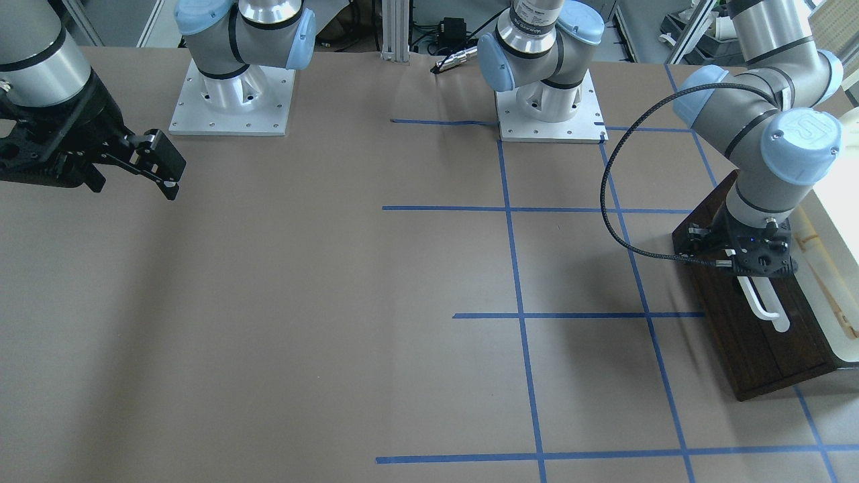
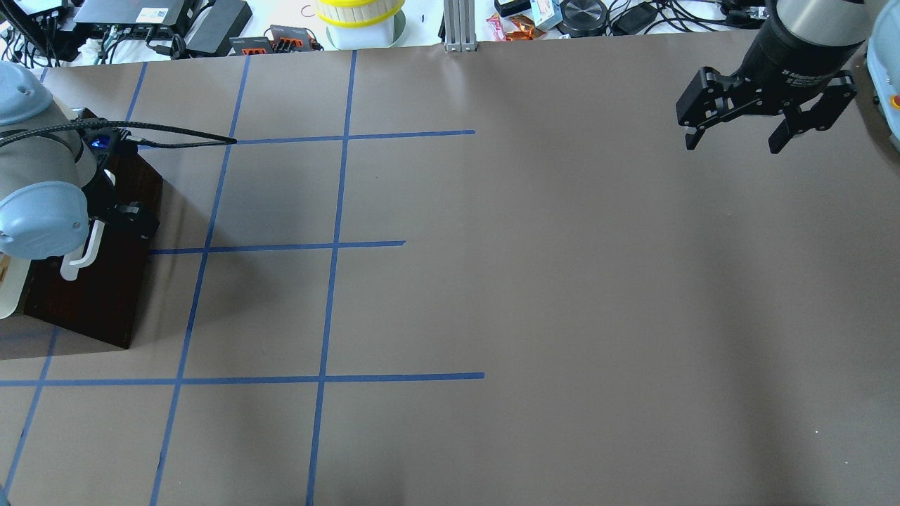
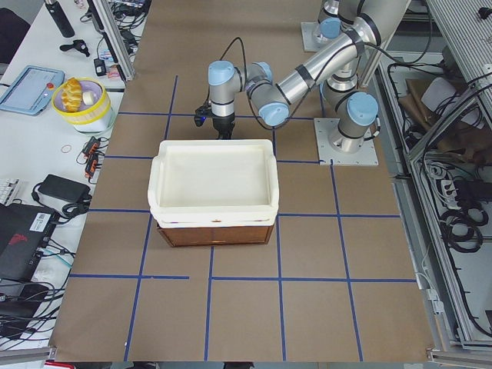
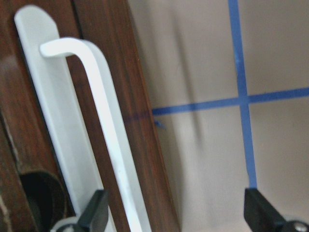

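A dark wooden box (image 1: 753, 354) with a cream top (image 3: 213, 184) stands on the taped floor. On its side is a white bar handle (image 4: 111, 125) on a white plate (image 4: 58, 106). My gripper is right at that handle, seen from above in the front view, its body hiding the handle's upper part. In the left wrist view the two fingertips are wide apart at the bottom edge, the left one over the handle's plate beside the bar, the right over floor. The gripper is open.
Other arms (image 1: 547, 48) stand at the back, and another black gripper (image 2: 759, 101) is at the top right of the top view. The floor (image 2: 590, 295) between is clear.
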